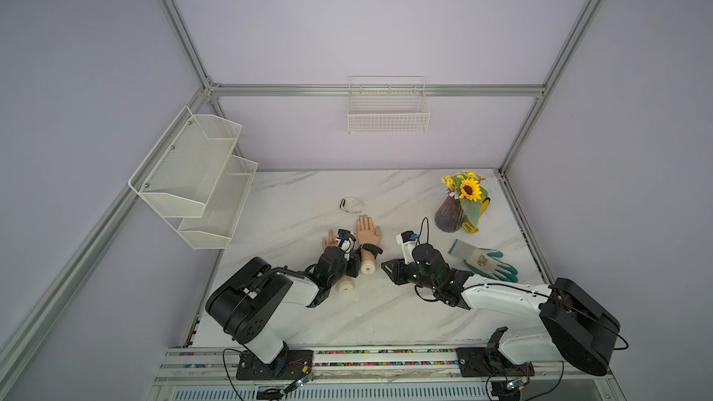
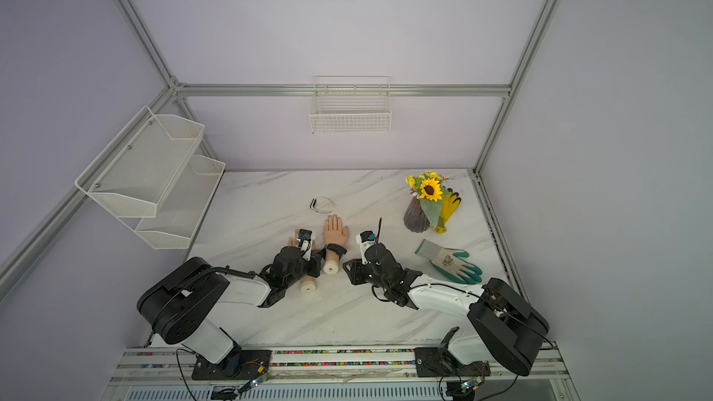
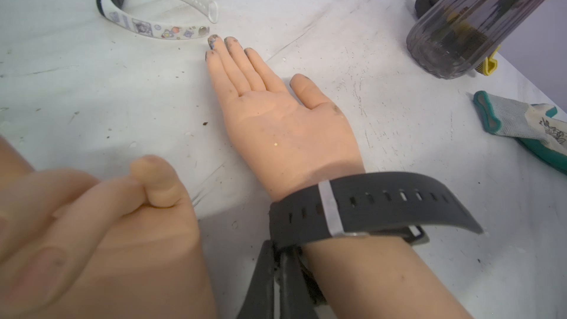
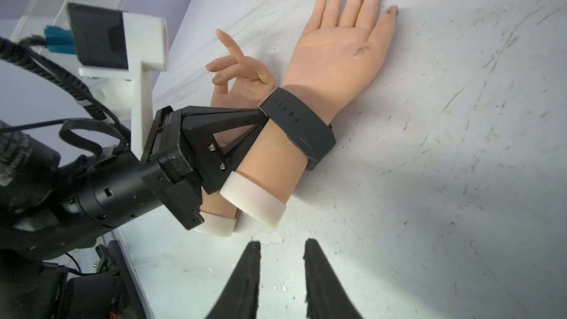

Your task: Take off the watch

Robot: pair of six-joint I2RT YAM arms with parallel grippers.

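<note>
A black watch is round the wrist of a mannequin hand, its strap's free end standing out in the left wrist view. A second hand (image 3: 118,242) lies to its left. My left gripper is shut at the watch's left side, low by the wrist; in the left wrist view its fingertips are tucked under the strap, and whether they grip it is unclear. My right gripper stands apart, right of the wrist, part open over bare table.
A white band watch (image 3: 150,28) lies beyond the fingertips. A vase of sunflowers (image 1: 450,214), a yellow glove (image 2: 450,208) and a teal-grey glove (image 1: 482,260) are at the right. Mesh shelves (image 1: 171,196) hang at the left.
</note>
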